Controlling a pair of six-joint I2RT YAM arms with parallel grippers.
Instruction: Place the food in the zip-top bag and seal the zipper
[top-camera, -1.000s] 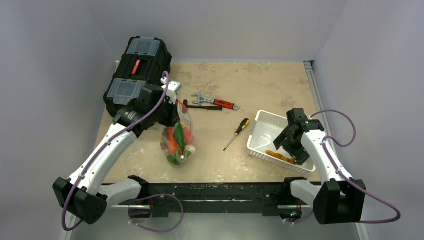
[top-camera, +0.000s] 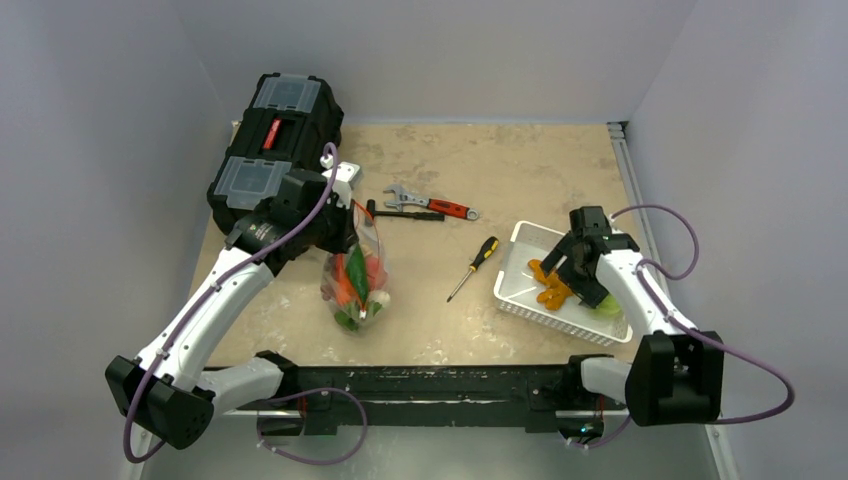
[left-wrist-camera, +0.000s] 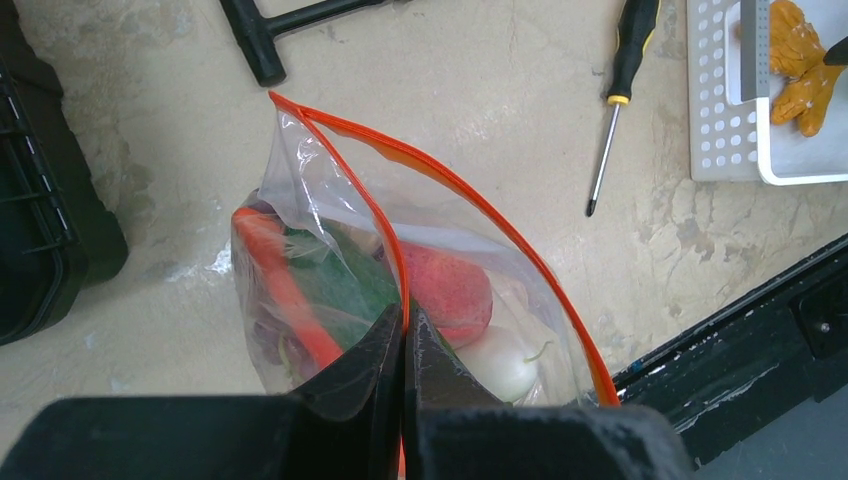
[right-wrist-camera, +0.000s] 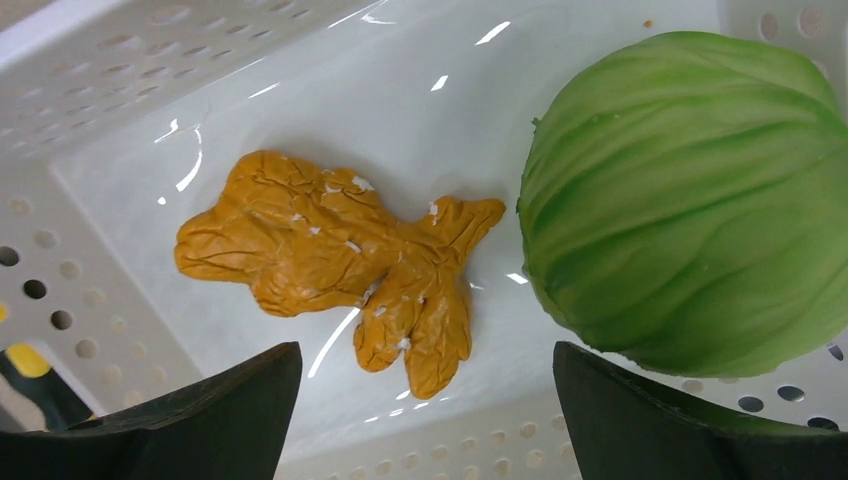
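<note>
The clear zip top bag (left-wrist-camera: 330, 190) with an orange zipper stands with its mouth open, holding a carrot, a green pepper, a peach-like fruit and a white onion. My left gripper is shut on the bag's thin orange rim. In the white basket (top-camera: 525, 295) lie a brown-orange ginger root (right-wrist-camera: 330, 240) and a round green cabbage (right-wrist-camera: 690, 200). Over them hovers my right gripper, open, its fingers wide apart and nothing between them. In the right wrist view the ginger is left of the cabbage, just beyond the fingertips.
Between bag and basket a screwdriver (top-camera: 473, 268) lies on the table. Behind are an adjustable wrench (top-camera: 430, 203) and a black hammer (top-camera: 405, 213). A dark toolbox (top-camera: 275, 140) stands at the back left. The table's back right is clear.
My right gripper has shifted and opened. The ginger, earlier a narrow upright-looking strip at its fingers, now lies flat in the basket, and the cabbage shows. The left arm and bag are still.
</note>
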